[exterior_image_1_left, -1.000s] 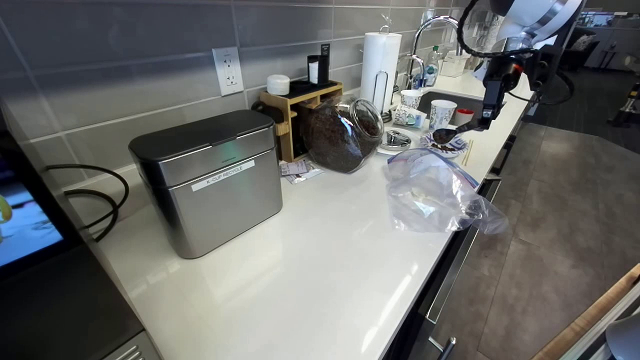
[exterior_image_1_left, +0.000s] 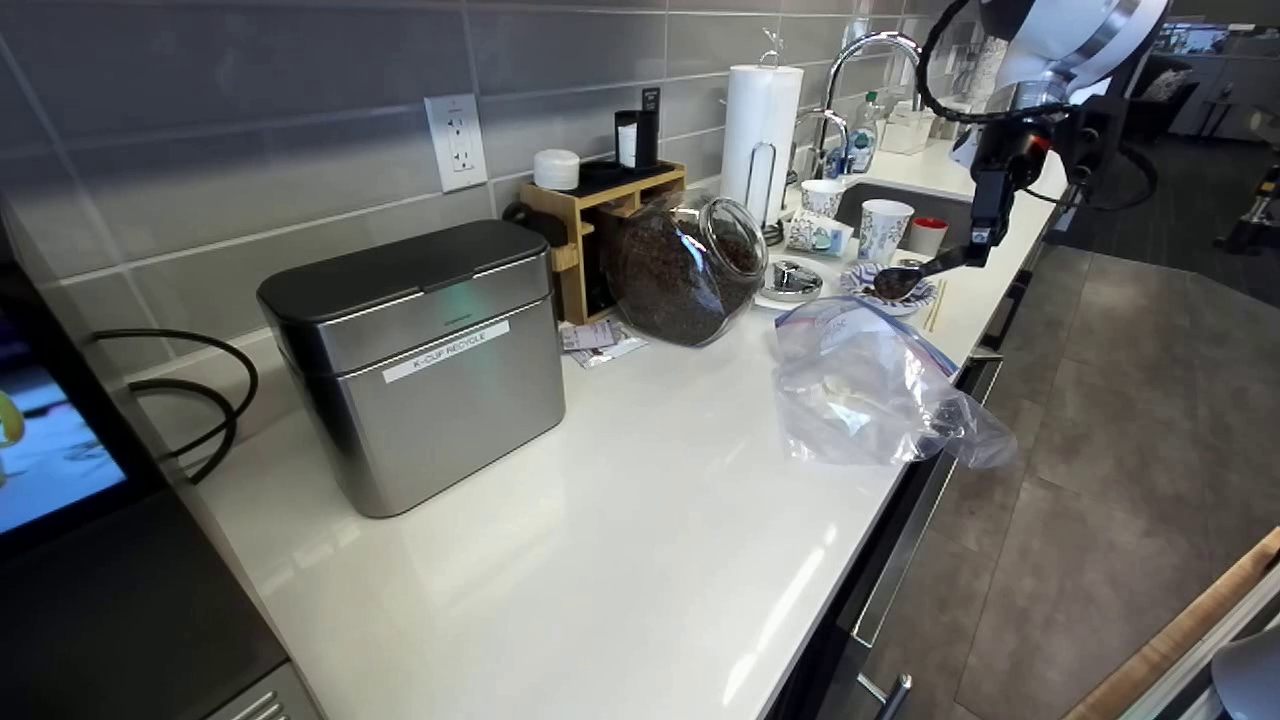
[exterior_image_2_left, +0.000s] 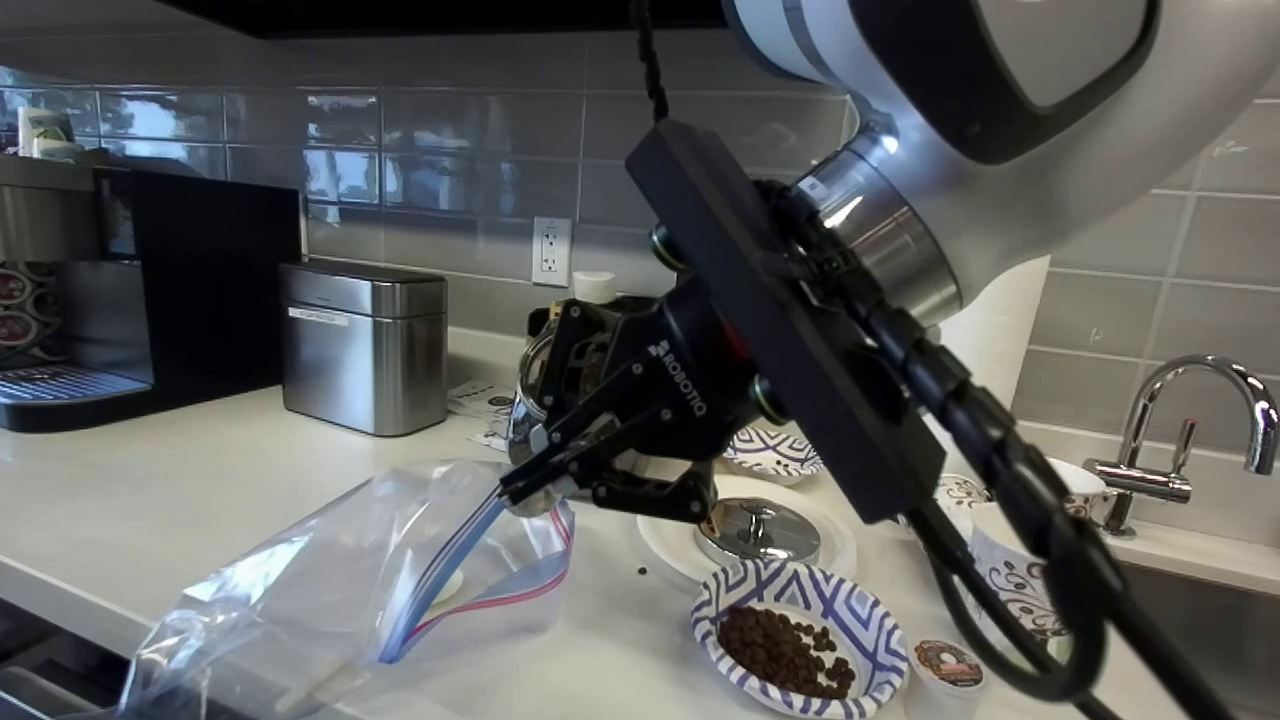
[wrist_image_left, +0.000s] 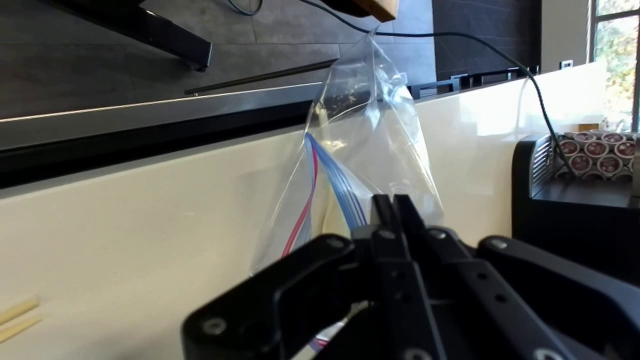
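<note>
My gripper (exterior_image_1_left: 984, 240) is shut on a black scoop (exterior_image_1_left: 942, 260), which slants down and left across the patterned bowl (exterior_image_2_left: 888, 672) in exterior view 1. Dark brown beans (exterior_image_2_left: 768, 648) lie in that bowl. Whether the scoop itself carries beans is unclear. The scoop cannot be made out in the wrist view, where the closed fingers (wrist_image_left: 382, 210) overlap the clear zip bag (wrist_image_left: 384, 138). The same bag (exterior_image_2_left: 300, 576) rests on the counter, its blue and red seal parted.
A glass jar of beans (exterior_image_1_left: 678, 282) lies tilted by the wooden shelf. A chrome lid (exterior_image_2_left: 762, 534) sits on a white plate behind the bowl. Paper cups (exterior_image_1_left: 885, 228) stand near the sink. The counter (exterior_image_1_left: 576, 540) before the steel bin (exterior_image_1_left: 444, 396) is clear.
In exterior view 1 the gripper has shifted slightly right, and the scoop has moved right over the bowl. Bag and jar look unmoved.
</note>
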